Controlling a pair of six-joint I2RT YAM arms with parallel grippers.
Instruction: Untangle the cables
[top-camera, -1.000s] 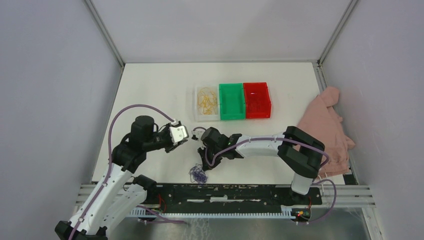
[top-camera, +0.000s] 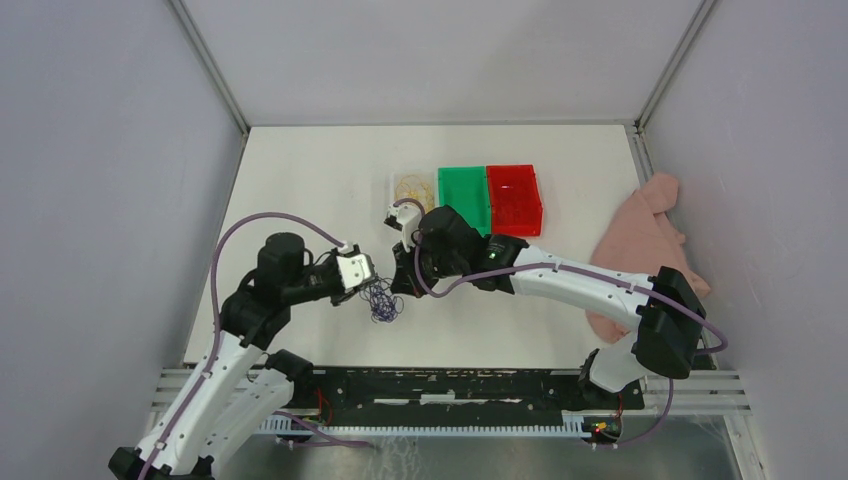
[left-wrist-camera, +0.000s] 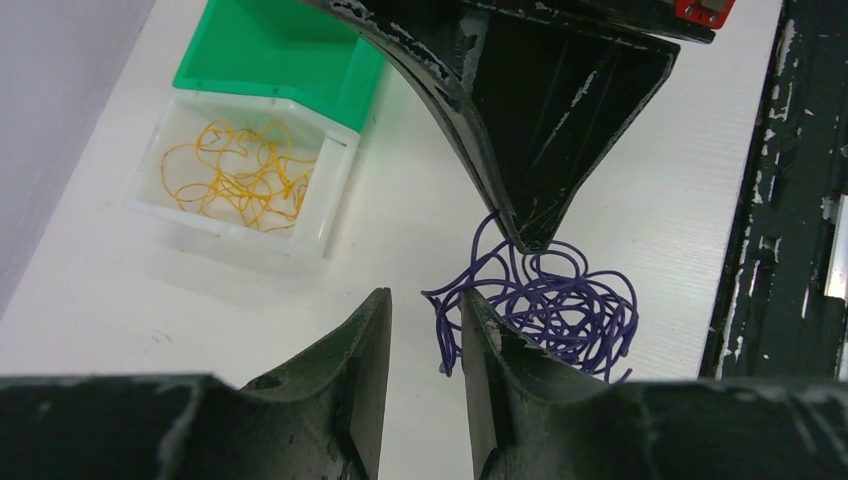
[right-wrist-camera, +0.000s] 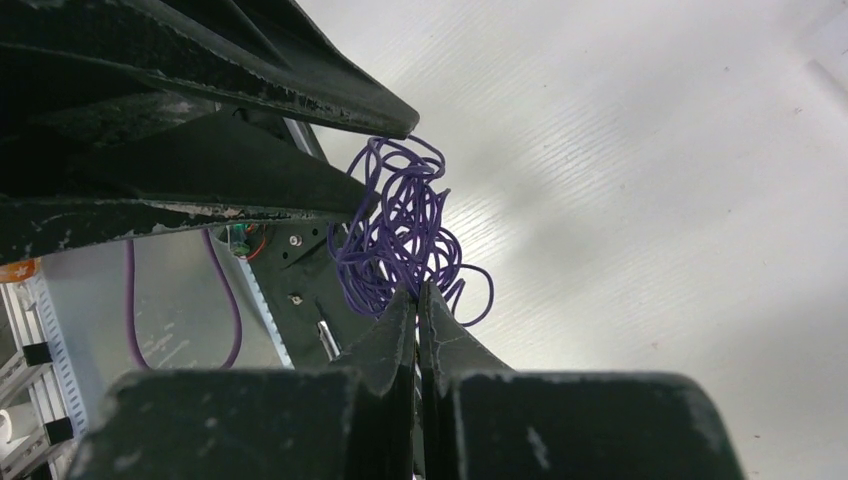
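A tangled bundle of purple cable (top-camera: 383, 302) hangs between my grippers above the table. My right gripper is shut, with strands of the bundle (right-wrist-camera: 395, 225) at its tips. In the left wrist view my left gripper stands open, with the edge of the bundle (left-wrist-camera: 565, 310) at its right finger; the right gripper's black tip is just above the strands. In the right wrist view the left gripper's fingers reach in from the upper left, next to the bundle.
A white bin of yellow cables (left-wrist-camera: 240, 180), a green bin (top-camera: 463, 200) and a red bin (top-camera: 513, 200) stand at the back. A pink cloth (top-camera: 640, 235) lies at the right. The table is clear at the back left.
My right gripper has lifted the purple bundle from near the front edge up and back to the left gripper, which has moved only slightly.
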